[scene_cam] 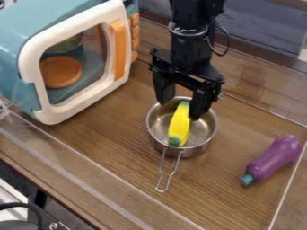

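My black gripper [182,97] hangs open over a steel pot [157,133], its two fingers spread on either side above the rim. Inside the pot lies a yellow elongated object [180,126] with a green tip at its near end. The pot's wire handle points toward the front of the table. Whether a finger touches the pot or the yellow object cannot be told from this view.
A teal toy microwave [30,36] with an orange handle and orange disc inside fills the upper left. A purple eggplant [272,160] lies right of the pot. The wooden table [108,157] is clear at front left.
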